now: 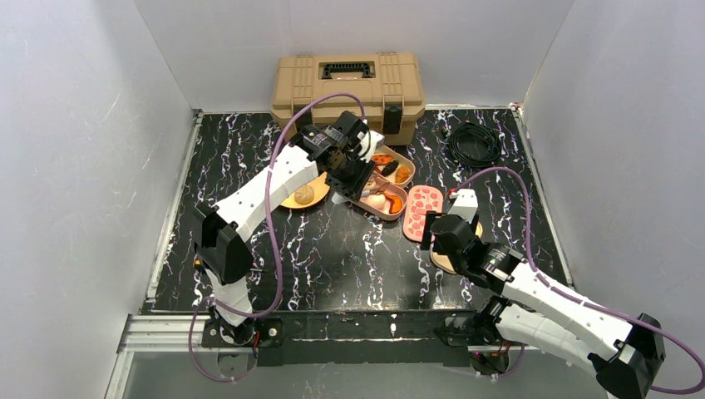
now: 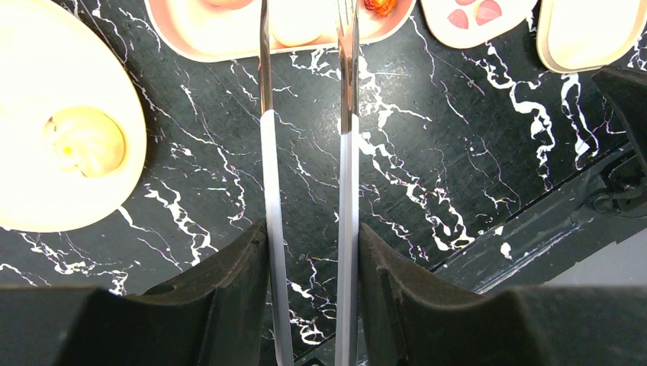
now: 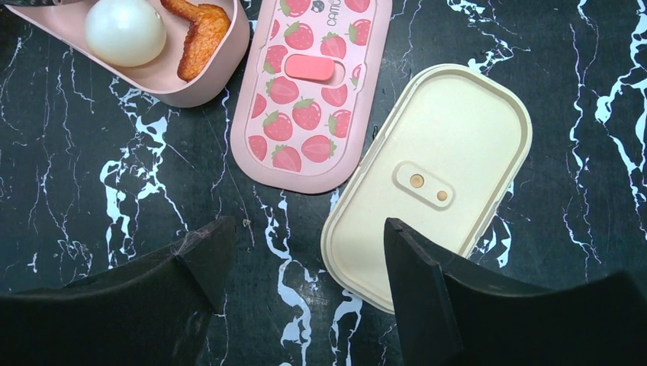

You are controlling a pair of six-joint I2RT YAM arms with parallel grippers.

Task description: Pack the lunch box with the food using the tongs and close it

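My left gripper has a pair of white-handled metal tongs (image 2: 348, 152) between its fingers, the tong arms apart. The tong tips reach over the pink lunch box (image 2: 206, 53); their far ends run out of the left wrist view. In the box lie a white egg (image 3: 126, 32) and an orange-brown food piece (image 3: 202, 42). Another compartment (image 1: 401, 155) with food sits behind it. A round yellowish food item (image 2: 84, 141) rests on the yellow plate (image 2: 46, 213). My right gripper is open and empty over the table, near the cream lid (image 3: 450, 137).
A pink strawberry-patterned lid (image 3: 305, 137) lies between the box and the cream lid. A tan toolbox (image 1: 349, 87) stands at the back, with a coiled black cable (image 1: 474, 145) at back right. The front middle of the table is bare.
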